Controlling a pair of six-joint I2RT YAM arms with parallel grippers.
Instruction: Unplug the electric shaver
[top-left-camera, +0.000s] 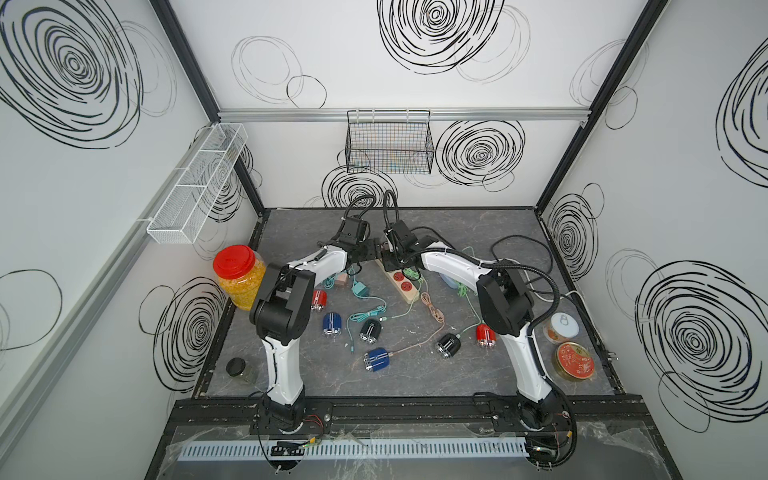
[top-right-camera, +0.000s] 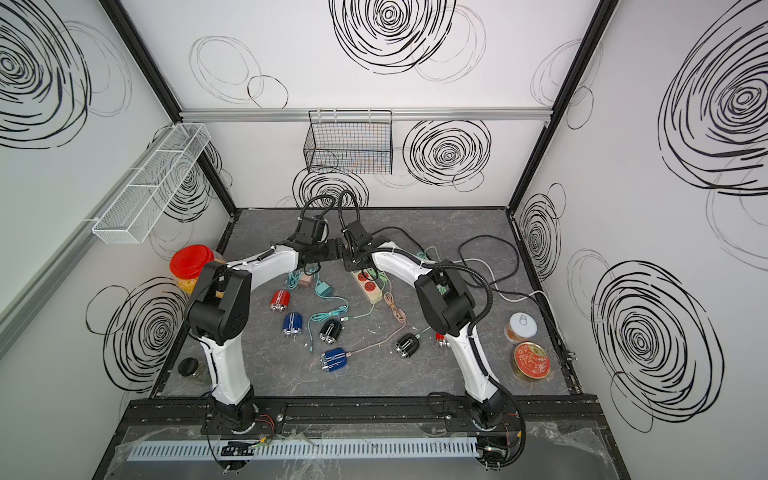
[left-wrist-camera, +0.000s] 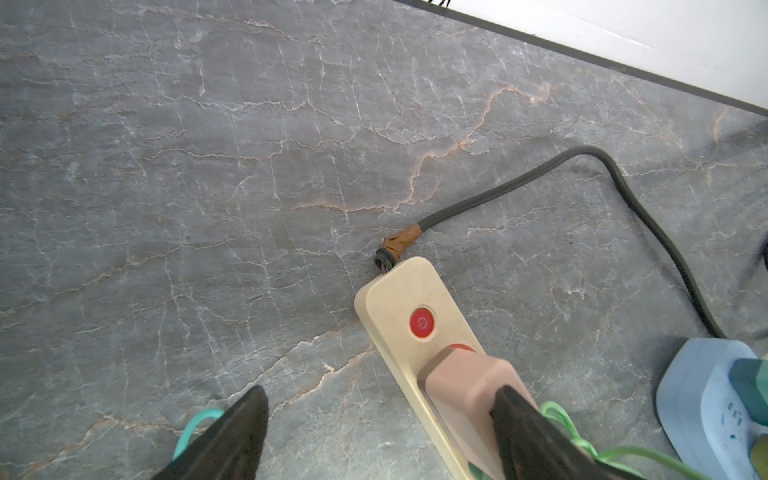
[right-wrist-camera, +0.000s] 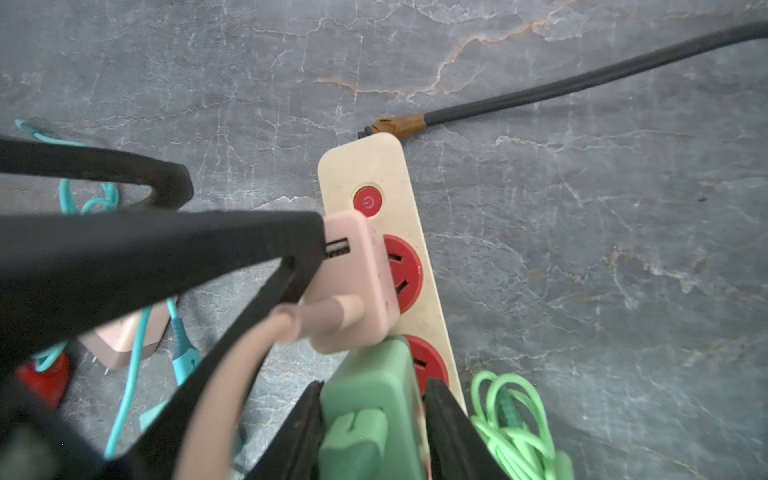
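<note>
A cream power strip (left-wrist-camera: 404, 308) with a red switch (right-wrist-camera: 367, 201) lies at the table's centre. A pink plug (left-wrist-camera: 468, 384) and a green plug (right-wrist-camera: 360, 380) sit on it. In the left wrist view my left gripper is part open over the strip, its blurred right finger against or near the pink plug. In the right wrist view the blurred fingertips of my right gripper flank the green plug; contact is unclear. Several shavers with cables, among them a blue one (top-left-camera: 376, 359) and a black one (top-left-camera: 449, 344), lie nearer the front.
A yellow jar (top-left-camera: 240, 280) stands at the left, cans (top-left-camera: 574, 360) at the front right, a small dark jar (top-left-camera: 237, 366) at the front left. Wire baskets hang on the back and left walls. The table's back left is clear.
</note>
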